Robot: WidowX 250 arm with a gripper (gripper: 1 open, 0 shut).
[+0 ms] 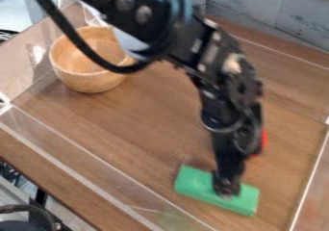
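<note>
The black gripper (226,182) points down at the right half of the table, its tip on or just over a green rectangular block (198,186) near the front right. The fingers are dark and blurred, so how far apart they stand is hard to see. A red object (261,144) shows only as a sliver behind the gripper.
A round wooden bowl (83,69) stands at the back left of the wooden table (129,129). The middle and front left of the tabletop are clear. A grey wall (283,23) runs along the back.
</note>
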